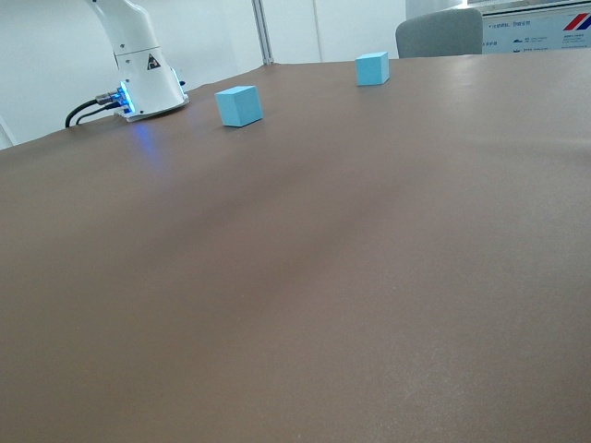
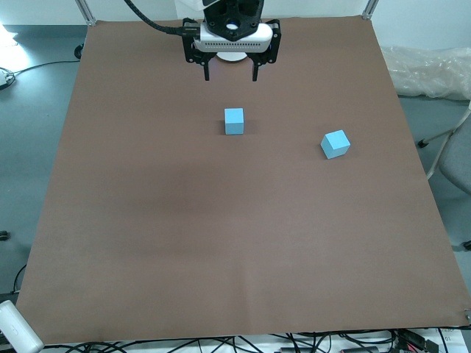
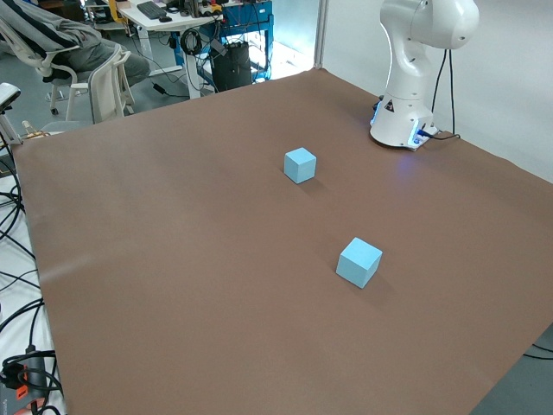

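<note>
Two light blue cubes rest apart on the brown table (image 2: 243,235). In the left camera view one cube (image 2: 234,121) is near the centre, below my gripper; the other cube (image 2: 335,144) is further right and slightly nearer. My gripper (image 2: 231,72) hangs at the table's far end, open, its two black fingers wide apart with nothing between them. The top camera view shows both cubes (image 1: 239,106) (image 1: 372,69) and the white arm base (image 1: 148,83), but not the gripper. In the right camera view the cubes (image 3: 300,165) (image 3: 359,262) sit clear of the arm.
The table is otherwise bare, with wide free room around the cubes. Cables (image 2: 221,346) run along the near edge in the left camera view. A grey chair (image 1: 439,37) and bagged plastic (image 2: 430,71) lie beyond the edges.
</note>
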